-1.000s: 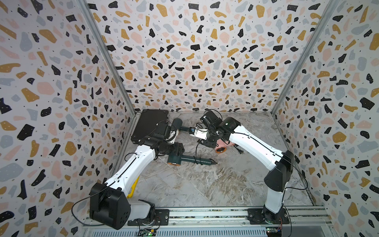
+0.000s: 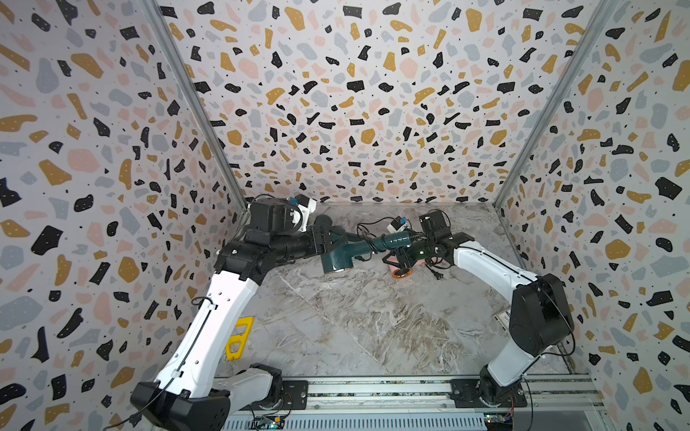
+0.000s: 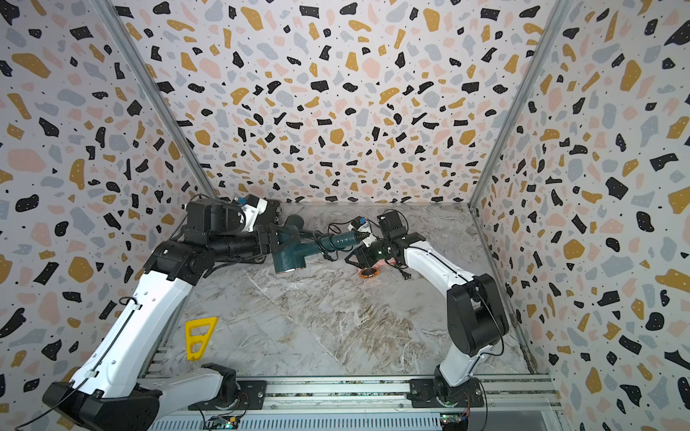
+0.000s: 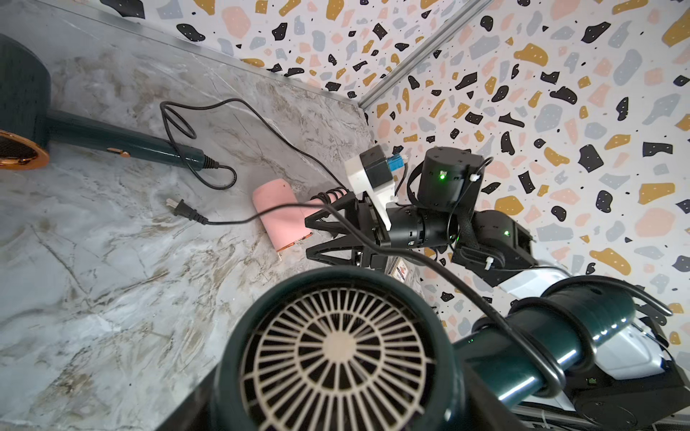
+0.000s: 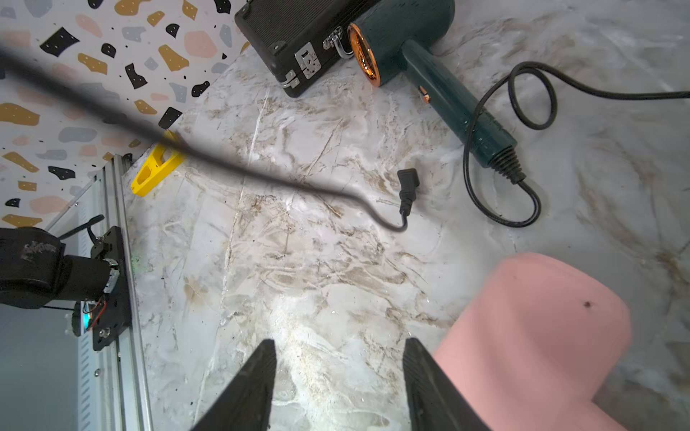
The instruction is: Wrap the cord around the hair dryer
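Observation:
My left gripper (image 2: pixel 325 242) is shut on the barrel of a dark green hair dryer (image 2: pixel 336 260), lifted clear of the table. Its round intake grille (image 4: pixel 339 346) faces the left wrist camera. Black cord (image 4: pixel 550 355) loops around the handle (image 4: pixel 618 312), and a free length runs out through the air to the plug (image 4: pixel 188 211). The right wrist view has that plug (image 5: pixel 408 188) too, with the cord blurred. Right of the handle, my right gripper stands open with its fingers apart and nothing between them. The left fingers are hidden by the dryer in the left wrist view.
A second green hair dryer (image 5: pixel 449 97) lies at the back with its own cord. Beneath the right gripper is a pink dryer (image 5: pixel 535 327). A black case (image 5: pixel 305 43) sits at the back left, a yellow piece (image 2: pixel 239 337) front left. The front middle table is bare.
The left arm has lifted the green dryer up and back from the table. My right gripper has moved to the right, away from the dryer's middle, to the end of its handle.

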